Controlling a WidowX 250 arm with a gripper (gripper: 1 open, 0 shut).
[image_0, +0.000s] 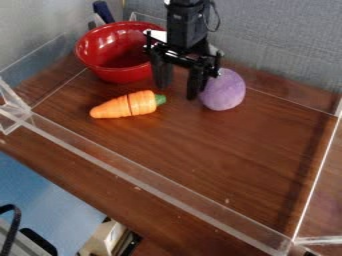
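Note:
My black gripper (178, 82) hangs just right of a red bowl (112, 68), its two fingers apart and pointing down, with nothing seen between them. A purple round toy (223, 92) lies on the wooden board right beside the right finger. An orange toy carrot (126, 106) with a green top lies to the lower left of the gripper, in front of the bowl.
Clear low walls (163, 188) edge the board (214, 160). A grey padded wall (274, 40) stands behind. A blue handle shows behind the bowl. The middle and front right of the board are free.

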